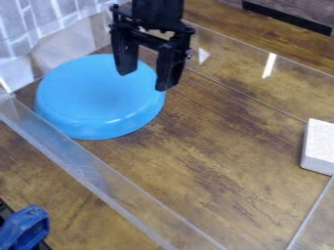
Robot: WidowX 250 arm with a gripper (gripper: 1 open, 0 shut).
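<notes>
My black gripper (pixel 146 49) reaches down from the top of the camera view, above the back part of a round blue disc (pixel 98 103) that lies on the wooden table at the left. The fingers are open, with a wide gap between them.
A white block (pixel 317 145) lies at the right edge. A blue object (pixel 20 229) is at the lower left corner. Clear plastic walls edge the area, and the middle and right of the wooden table (pixel 222 156) are bare.
</notes>
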